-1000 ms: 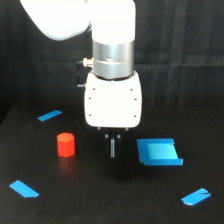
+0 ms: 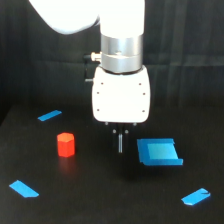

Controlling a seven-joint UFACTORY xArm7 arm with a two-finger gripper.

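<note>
The white gripper (image 2: 120,142) points straight down near the middle of the dark table, above the surface. Its fingers show as a thin dark form; whether they are open or shut is hard to tell. To its left stands a red six-sided block (image 2: 66,144). To its right lies a light blue square (image 2: 163,151) with darker blue tape along its edges.
Short blue tape strips lie on the table at back left (image 2: 49,115), front left (image 2: 24,188) and front right (image 2: 195,197). The table (image 2: 110,200) is clear in front of the gripper and around the block.
The gripper has moved to the right and slightly up in the view, away from the red block. The block and blue square have not moved.
</note>
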